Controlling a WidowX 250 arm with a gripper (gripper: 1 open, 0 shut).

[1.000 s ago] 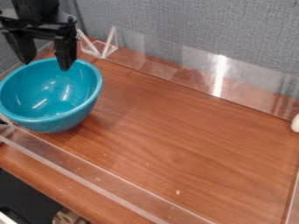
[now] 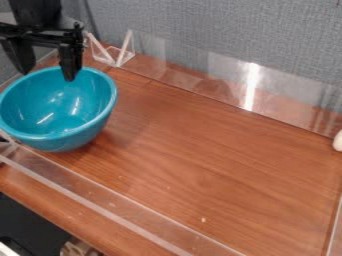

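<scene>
A large turquoise bowl (image 2: 60,120) sits at the left of the wooden counter, its inside visible. Above its back rim, at the top left, is my black gripper (image 2: 44,62), fingers pointing down and apart, with nothing seen between them.
The wooden counter (image 2: 221,165) is clear across the middle and right. A clear acrylic stand sits behind the bowl, a clear panel runs along the back wall, and a small white object (image 2: 337,141) sits at the right edge.
My gripper has shifted very slightly over the last second, staying above the bowl. The bowl looks nearly unchanged.
</scene>
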